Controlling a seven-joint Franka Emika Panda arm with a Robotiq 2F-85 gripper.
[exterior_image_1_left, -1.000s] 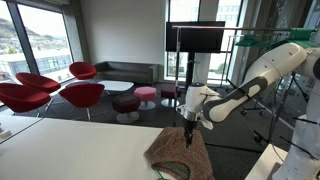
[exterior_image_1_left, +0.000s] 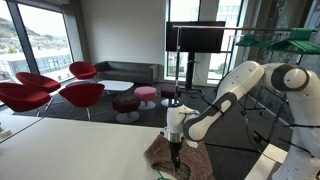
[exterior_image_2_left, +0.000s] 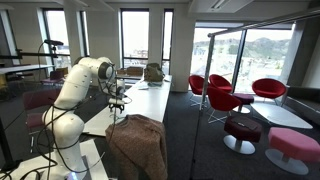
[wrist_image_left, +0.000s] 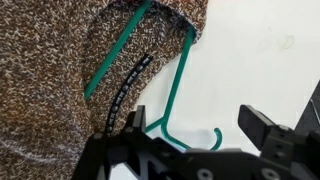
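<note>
A brown speckled knit garment (exterior_image_1_left: 203, 158) is spread over the white table and droops past its edge, as the second exterior view shows of the same cloth (exterior_image_2_left: 138, 150). In the wrist view, a green hanger (wrist_image_left: 178, 82) lies partly under the knit (wrist_image_left: 45, 60); its hook end rests on bare white table. A dark ribbed strip (wrist_image_left: 128, 85) crosses the cloth beside one green bar. My gripper is open above the hanger, its black fingers apart with nothing held between them. From outside, the gripper (exterior_image_1_left: 176, 156) points down low over the cloth's left part.
A metal rack (exterior_image_1_left: 235, 31) with green hangers (exterior_image_1_left: 290, 42) stands at the right. Bare white table (exterior_image_1_left: 85, 150) stretches left of the cloth. A backpack (exterior_image_2_left: 153, 73) sits at the table's far end. Red chairs (exterior_image_1_left: 82, 92) stand beyond.
My arm has come down and to the left in the first exterior view, bringing the gripper close over the cloth. The garment appears not to have moved.
</note>
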